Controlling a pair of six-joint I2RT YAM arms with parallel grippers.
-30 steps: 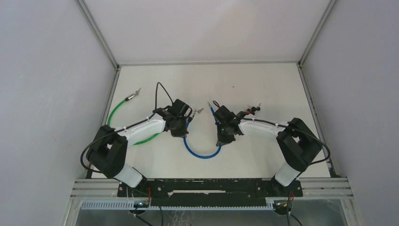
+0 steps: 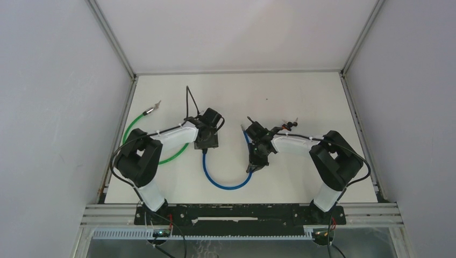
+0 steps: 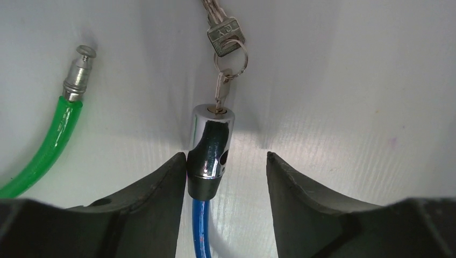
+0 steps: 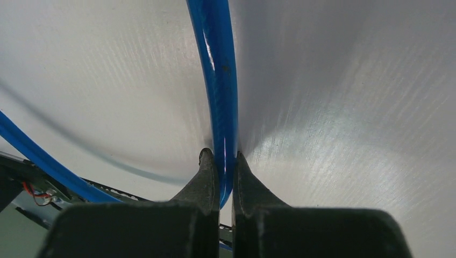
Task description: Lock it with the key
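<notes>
A blue cable lock (image 2: 227,187) forms a U on the white board. In the left wrist view its chrome lock head (image 3: 209,140) has a key (image 3: 222,88) in its top, joined by a ring to a second key (image 3: 225,35). My left gripper is part open around the lock head, its left finger beside the metal. My right gripper is shut on the blue cable (image 4: 218,75); the cable's other end (image 2: 243,128) shows beyond it in the top view.
A green cable (image 2: 129,127) with a metal lock end lies at the left. Small black and orange items (image 2: 287,126) lie behind the right arm. The back of the board (image 2: 236,88) is clear.
My left gripper has shifted over the lock head, which is now hidden from above. The blue cable's loop has moved toward the front and left. The right arm has shifted slightly.
</notes>
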